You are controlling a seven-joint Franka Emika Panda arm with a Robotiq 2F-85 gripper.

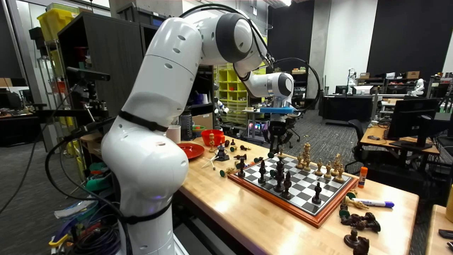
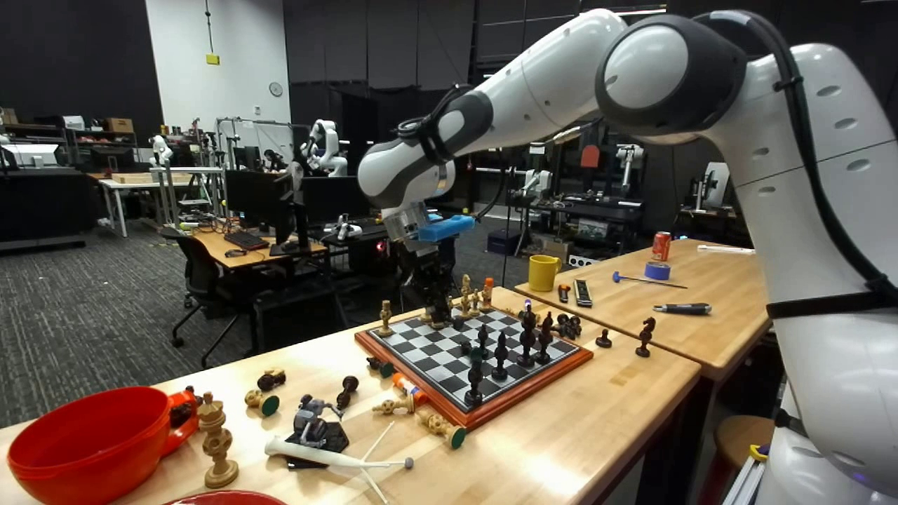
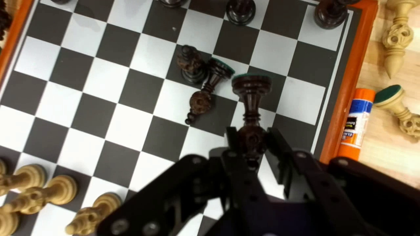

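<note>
In the wrist view my gripper is shut on a dark chess piece, holding it near its head, with the green-felted base pointing away from the fingers. The piece hangs tilted above the chessboard. Below and left of it, another dark piece lies on its side, touching or close to an upright dark piece. Exterior view 1 has the gripper over the board's far side; the floor is behind it.
Upright dark pieces line the board's near side. Light pieces stand opposite. Beyond the frame lie a glue stick, a marker and toppled pieces. A red bowl sits at the table's other end.
</note>
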